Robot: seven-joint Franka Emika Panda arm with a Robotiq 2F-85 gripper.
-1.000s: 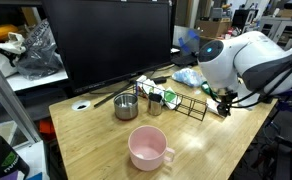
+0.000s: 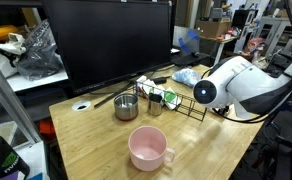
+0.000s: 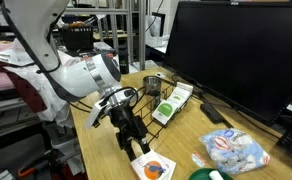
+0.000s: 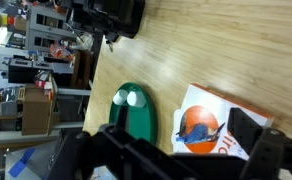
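A flat white box with an orange round mark (image 4: 198,130) lies on the wooden table; exterior view 2 also shows this white box (image 3: 154,168). My gripper is open above it, and the box shows between the spread dark fingers in the wrist view. From exterior view 2 my gripper (image 3: 138,146) points down close over the box's near side. Whether the fingertips touch the box, I cannot tell. In exterior view 1 the white arm mostly hides the box and the fingers.
Beside the arm stands a wire rack (image 3: 154,110) holding a green-and-white item (image 3: 173,103). A green round object with white parts (image 4: 138,120) is near the box. The pink mug (image 2: 148,148), metal pot (image 2: 126,107) and monitor (image 2: 111,40) stand farther off. In exterior view 1 the front of the table is clear except for the pink mug.
In exterior view 1 the arm has moved down and a little to the left, lowering over the box. The rack, mug and pot have stayed in place.
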